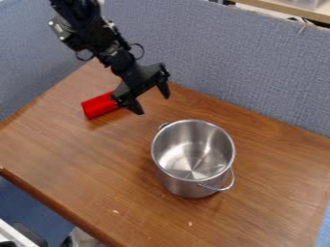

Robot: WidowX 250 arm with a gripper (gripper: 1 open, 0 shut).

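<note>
A red rectangular block [98, 105] lies at the left of the wooden table [91, 169]. My black gripper [151, 95] is over its right end, partly hiding it, with the fingers spread open. A steel pot [192, 159] with wire handles stands upright to the right.
Grey padded walls [245, 63] border the table at the back. The front left and right parts of the table are clear. A wooden shelf edge [290, 10] shows at the top right.
</note>
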